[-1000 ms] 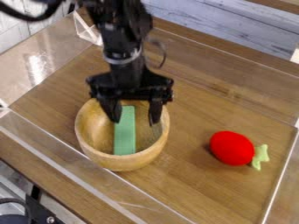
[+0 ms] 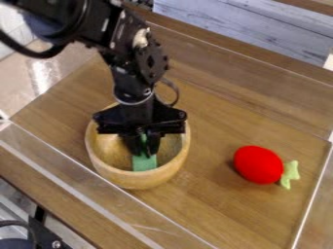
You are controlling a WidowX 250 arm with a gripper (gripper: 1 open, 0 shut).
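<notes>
My black gripper [image 2: 143, 135] is down inside the wooden bowl [image 2: 113, 163], over a green block [image 2: 144, 162]. Its fingertips are around the upper end of the block, partly hidden, so I cannot tell whether they grip it. The block's lower part shows below the fingers, lying in the bowl.
A red plush object [image 2: 258, 164] with a pale green top lies on the wooden table [image 2: 235, 107] to the right. The table's middle and back are clear. A clear rail or edge runs along the front left.
The gripper has descended into the bowl onto the green block, and its fingers have come closer together around it. The red object has not moved.
</notes>
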